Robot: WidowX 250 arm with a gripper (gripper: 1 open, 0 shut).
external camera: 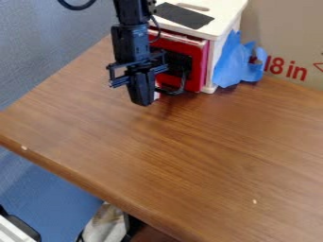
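Observation:
The black gripper [142, 95] hangs at the upper middle of the camera view, in front of a white box-like appliance [211, 19] with a red front [195, 49] and a dark opening. Its fingertips are low, near the wooden table [190, 170]. Whether the fingers are open or shut, and whether anything is between them, I cannot tell. A small pale bit shows behind the fingertips, too small to make out.
A blue crumpled cloth or bag [236, 63] lies against the appliance's right side. A cardboard panel [290, 43] stands behind at the right. The front and right of the table are clear. The table's left edge drops away.

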